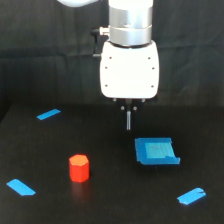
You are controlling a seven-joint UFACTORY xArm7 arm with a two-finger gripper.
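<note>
My gripper (128, 128) points straight down above the dark table, a little left of the blue square tray (141, 156). Its fingers appear as one narrow vertical strip, so whether there is a gap between them cannot be made out. Nothing is seen hanging from the fingertips. A red-orange block (79, 168) with a hexagonal outline stands on the table at the left front, well apart from the gripper. Inside the tray's darker blue rim lies a lighter blue surface.
Flat blue strips lie on the table: one at the back left (48, 114), one at the front left (20, 187) and one at the front right (191, 196). Bare table separates the block from the tray. A dark curtain (40, 60) hangs behind.
</note>
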